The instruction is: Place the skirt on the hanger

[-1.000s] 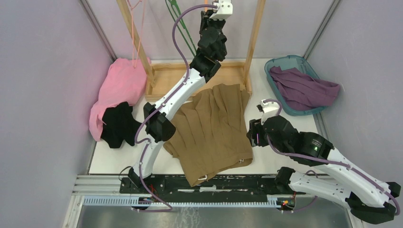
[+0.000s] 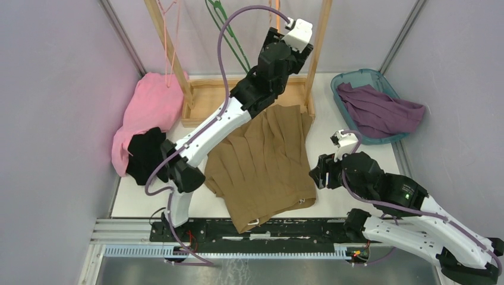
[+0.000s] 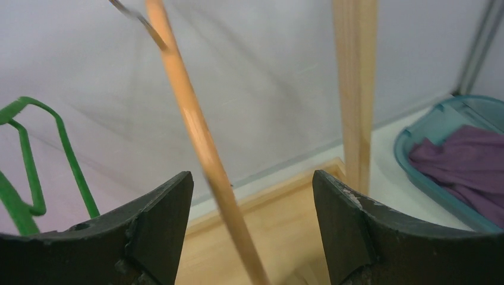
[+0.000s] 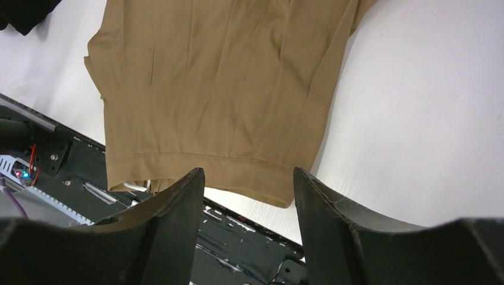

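The brown pleated skirt lies spread on the white table, its hem hanging over the front edge. My left gripper is high at the rack; in the left wrist view its fingers stand apart, with an orange hanger visible between or just beyond them, contact unclear. Green hangers hang beside it. My right gripper is open above the skirt's front right corner, holding nothing, with the skirt below it.
A wooden rack stands at the back. Pink cloth and black cloth lie left. A teal basket with purple cloth sits back right. Bare table shows right of the skirt.
My left gripper has moved right and slightly toward the front at the rack, and turned. My right gripper has shifted slightly; the skirt is unchanged.
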